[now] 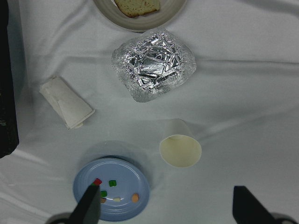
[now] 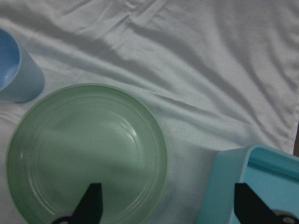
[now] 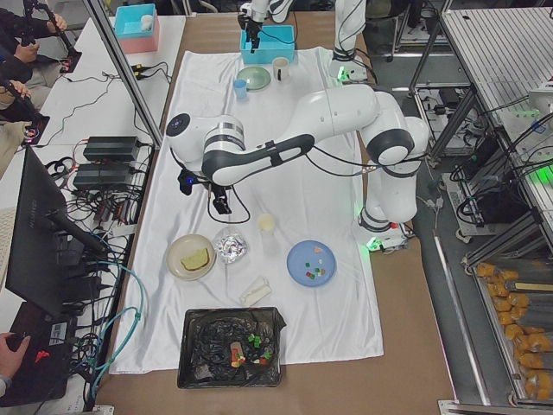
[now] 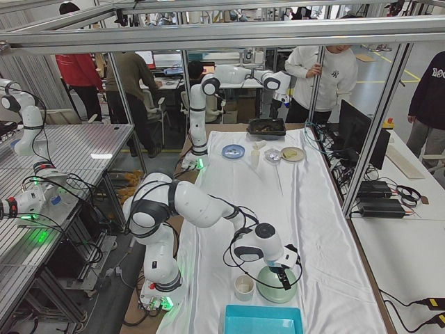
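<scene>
My left gripper hangs open over the white cloth near a beige plate [image 3: 183, 264] with a bread slice [image 1: 138, 5], a foil packet [image 1: 153, 65], a pale cup [image 1: 180, 150], a folded napkin [image 1: 67, 103] and a blue plate [image 1: 126, 182] with small coloured pieces. At the other end, my right gripper is open above a green plate [image 2: 93, 140] and the edge of a turquoise bin [image 2: 224, 182]. A blue cup [image 2: 25, 77] stands beside that plate. Neither gripper has anything visible between its fingers.
A black lined tray [image 3: 232, 376] with coloured pieces sits at the table's near end in the camera left view. A white cup [image 4: 244, 291] stands by the green plate. The cloth's middle is largely clear. A monitor [image 3: 47, 251] and cables line one side.
</scene>
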